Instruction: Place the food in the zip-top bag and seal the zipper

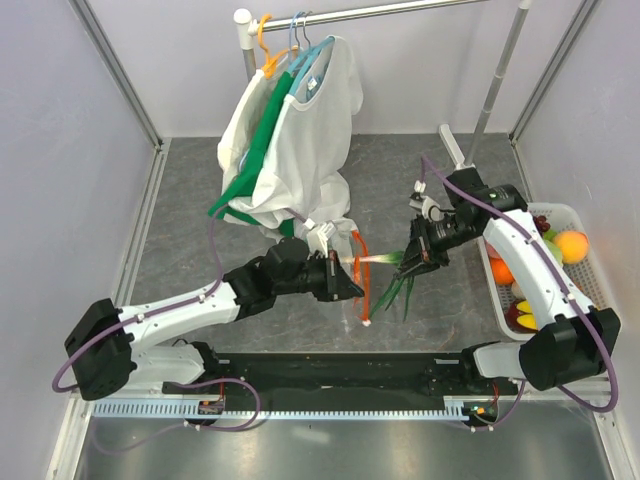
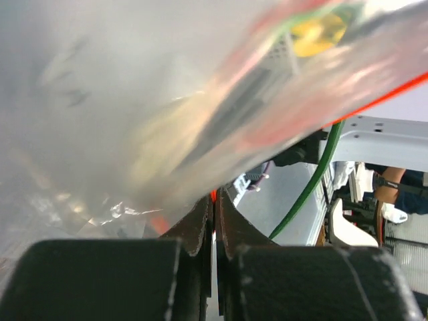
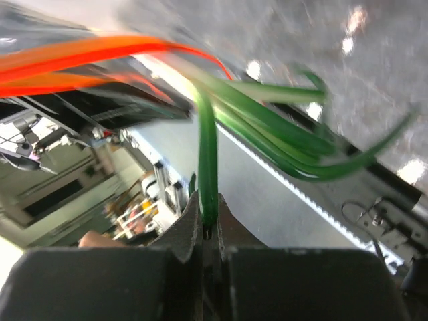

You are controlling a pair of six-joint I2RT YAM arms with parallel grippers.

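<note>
The clear zip bag with orange zipper (image 1: 365, 290) stands in the middle below hanging clothes. My left gripper (image 1: 348, 284) is shut on the bag's edge at the orange strip; the film fills most of the left wrist view, and the fingertips (image 2: 200, 221) meet there. My right gripper (image 1: 410, 268) is shut on green onions (image 3: 207, 154), whose pale end reaches left to the bag's opening in the top view and whose leaves hang down.
A white basket (image 1: 495, 300) of fruit stands at the right. Garments (image 1: 310, 130) on a rail hang over the back left, close above the left arm. Floor around the front middle is clear.
</note>
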